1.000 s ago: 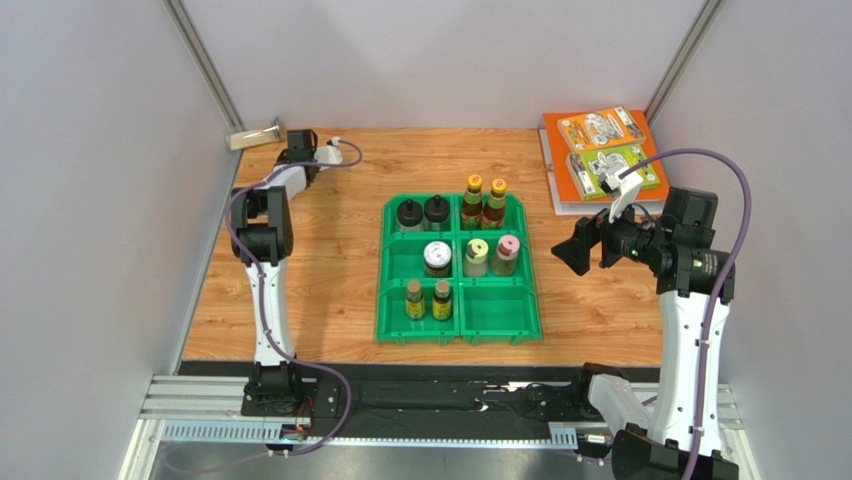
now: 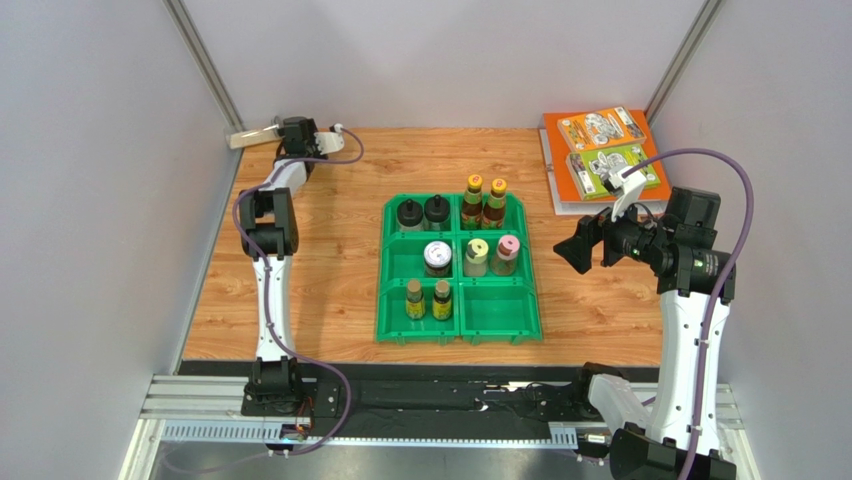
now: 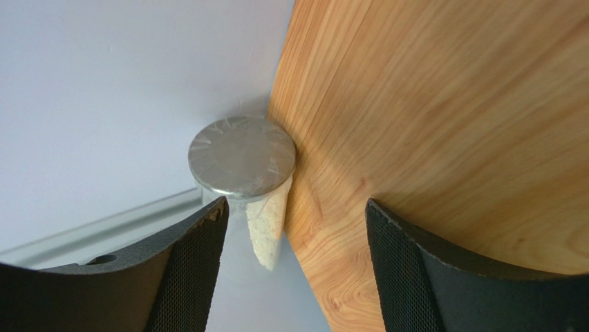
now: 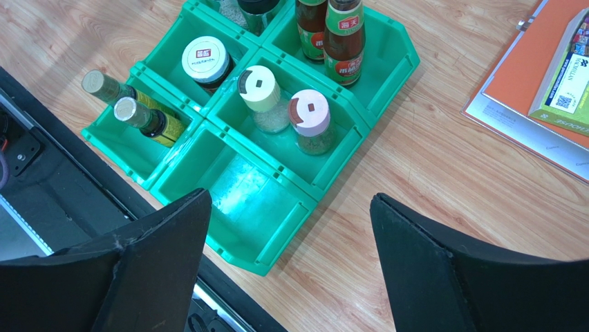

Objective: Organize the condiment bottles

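A clear jar with a silver cap (image 3: 240, 155) and pale contents lies or stands at the table's far-left corner (image 2: 251, 136); from above its posture is unclear. My left gripper is open just short of it, nothing held. The green organizer (image 2: 497, 315) holds two black-capped bottles, two brown sauce bottles (image 2: 472, 205), a white-lidded jar (image 2: 437, 260), two spice jars (image 4: 311, 131) and two yellow-label bottles (image 2: 415, 300). Its front-right compartment is empty. My right gripper hangs open right of the organizer, holding nothing.
Stacked books (image 2: 600, 150) lie at the back right. Bare wood (image 2: 330, 250) lies between the left arm and the organizer, and more right of it. Walls border the table at back and sides.
My left gripper has shifted slightly toward the back at the far-left corner. The right arm and the organizer's contents are unchanged.
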